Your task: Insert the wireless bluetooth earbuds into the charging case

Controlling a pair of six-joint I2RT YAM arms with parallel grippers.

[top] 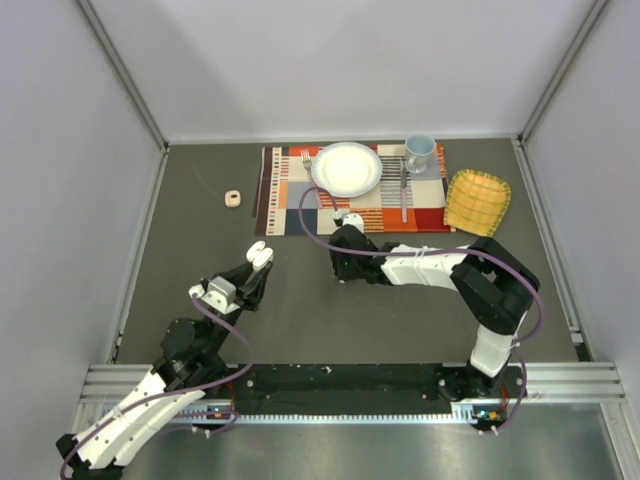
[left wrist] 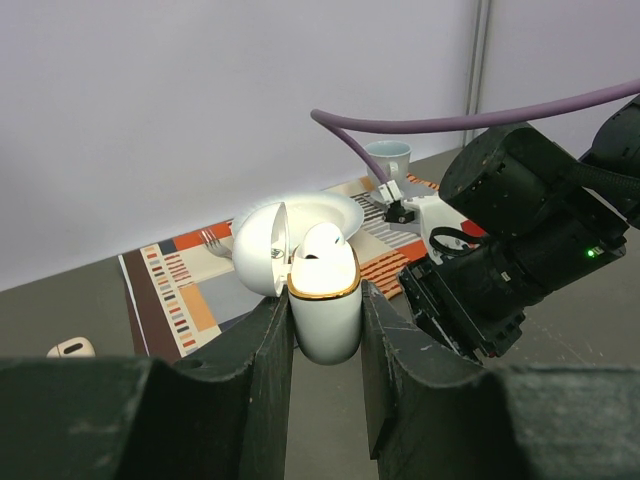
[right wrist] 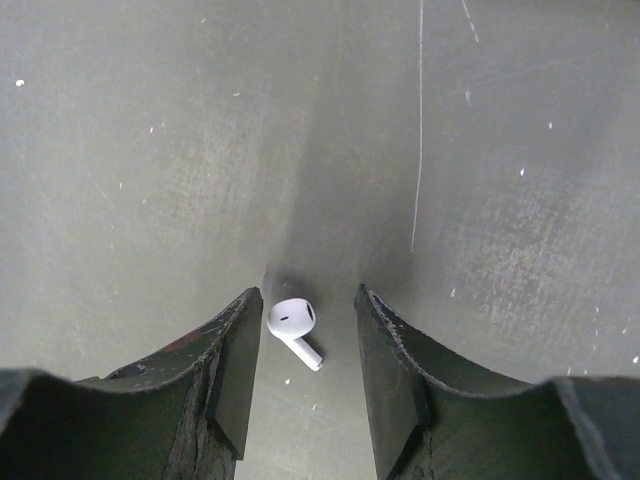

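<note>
The white charging case (left wrist: 325, 320), lid raised, is held by my left gripper (top: 258, 274), whose fingers are shut on it at the lower left of the workspace. A white earbud (right wrist: 292, 320) lies on the grey table, stem toward the lower right. My right gripper is open right over it, pointing down, with the earbud between the fingertips but closer to the left one. In the top view the right wrist hides most of that earbud.
A placemat (top: 273, 222) with plate (top: 346, 170), fork, knife and mug (top: 419, 152) lies at the back. A yellow cloth (top: 477, 200) is at the right, a small white object (top: 232, 199) at the left. The front middle is clear.
</note>
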